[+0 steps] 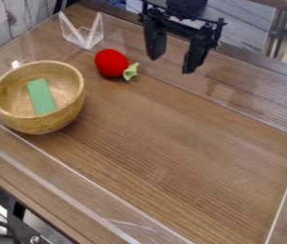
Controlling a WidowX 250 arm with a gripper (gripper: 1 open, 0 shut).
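The dark gripper hangs over the back middle of the wooden table; whether its fingers are open or shut is hard to tell. To its left lies a red object with a small green part. A tan bowl at the left holds a green block.
A clear wire or plastic holder stands at the back left near the wall. The middle, front and right of the table are free.
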